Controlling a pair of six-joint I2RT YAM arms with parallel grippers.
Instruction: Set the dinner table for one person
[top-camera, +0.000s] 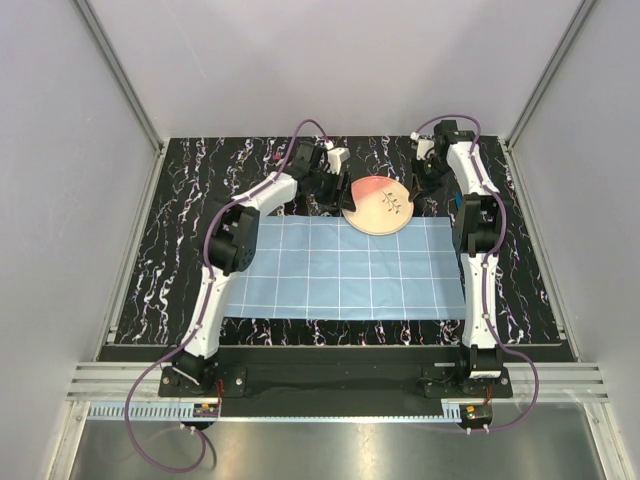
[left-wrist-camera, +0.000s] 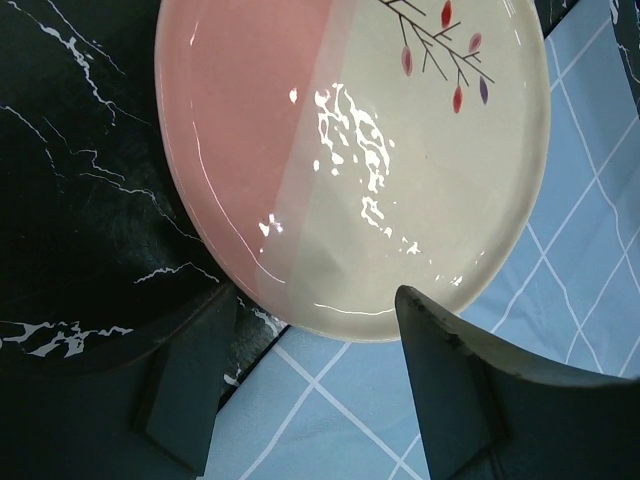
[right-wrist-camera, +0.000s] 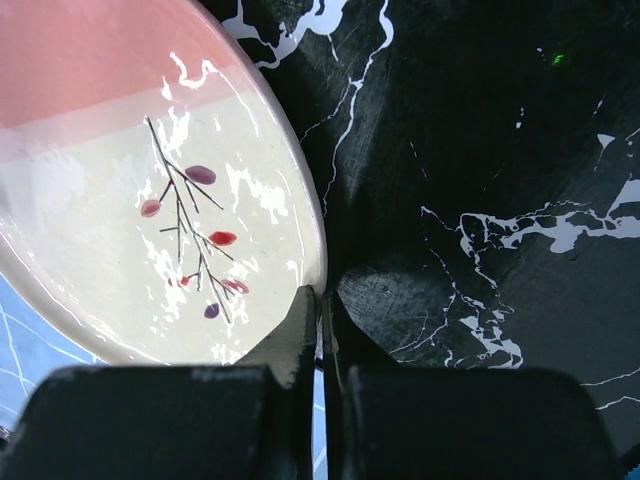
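Observation:
A round pink-and-cream plate (top-camera: 379, 208) with a printed twig lies at the back of the table, its front part over the blue cloth (top-camera: 350, 275). My right gripper is shut at its right rim, one finger over the plate and one outside, with the thin edge running between the tips. At the plate's left edge, my left gripper stands part open; nothing shows held between its fingers. The near rim (left-wrist-camera: 350, 338) appears beyond and between those fingertips. In the top view, the left gripper (top-camera: 340, 200) partly covers that edge.
Behind the left forearm, a small pinkish thing (top-camera: 278, 155) is mostly hidden. Something blue (top-camera: 458, 200) peeks out beside the right arm. Most of the cloth is bare, and dark marble (top-camera: 165, 230) lies clear at the left.

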